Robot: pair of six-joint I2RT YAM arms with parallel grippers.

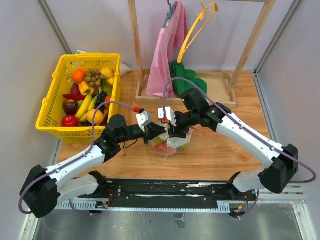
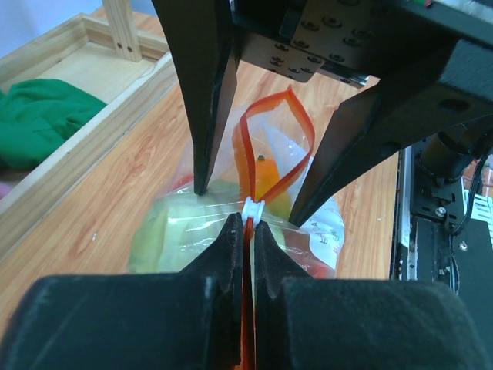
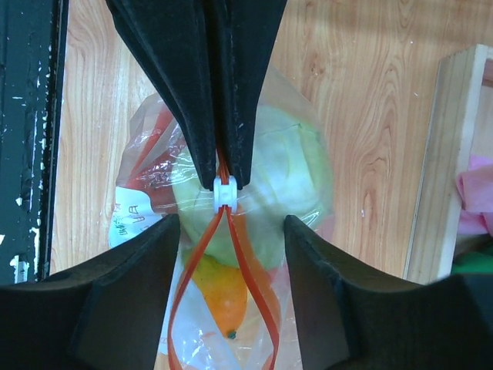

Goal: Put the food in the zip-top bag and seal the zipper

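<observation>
The zip top bag [image 1: 170,147] [image 2: 185,231] [image 3: 300,177] lies on the table with food inside: a pale green item and an orange-yellow one [image 3: 223,297]. Its orange zipper shows a white slider [image 2: 253,212] [image 3: 225,194]. My left gripper [image 1: 159,130] is shut on the zipper by the slider. My right gripper [image 1: 171,132] is open, its fingers either side of the zipper and slider, touching or very near the bag film, beyond the left fingertips.
A yellow basket [image 1: 50,110] of fruit and vegetables stands at the left. Behind the bag is a wooden rack [image 1: 215,80] with pink and green cloths and hangers. Bare table lies around the bag; a black rail runs along the front.
</observation>
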